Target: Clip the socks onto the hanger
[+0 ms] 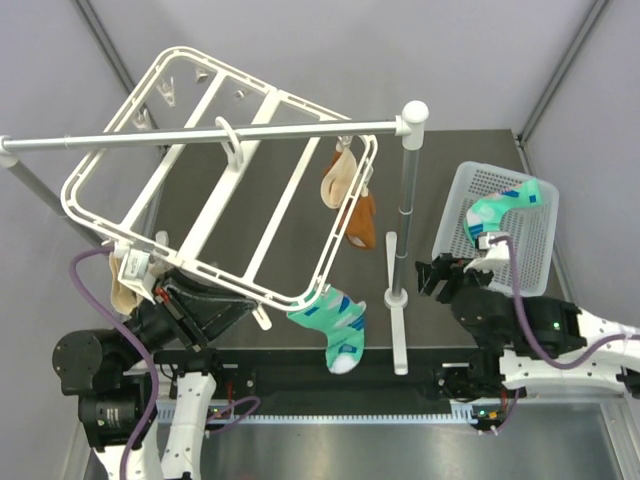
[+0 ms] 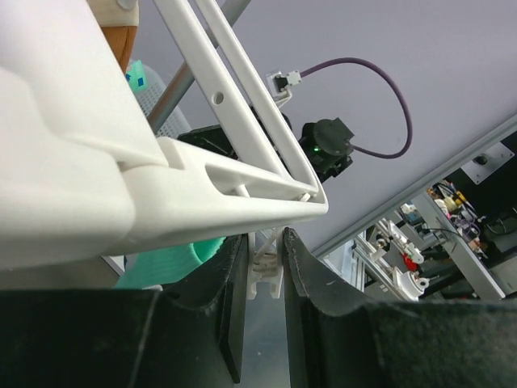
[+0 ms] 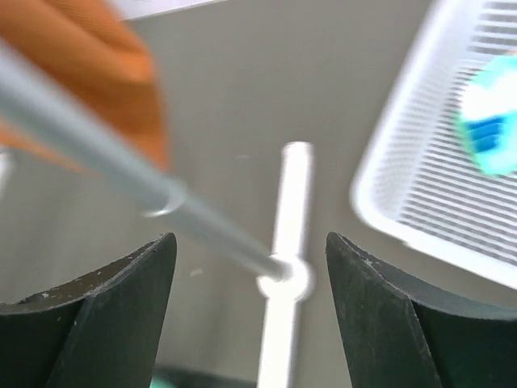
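The white hanger hangs tilted from the rail. From its near right corner hangs a green-and-blue sock, apart from both grippers. A cream sock and a brown sock hang along its right side. Under the near edge, my left gripper is shut on a white clip. My right gripper stands between the stand's post and the basket, its fingers parted with nothing between them. Another green sock lies in the basket.
The grey basket sits on the right of the dark table. A metal post with a white foot rises just left of my right gripper. Empty clips hang at the hanger's far left.
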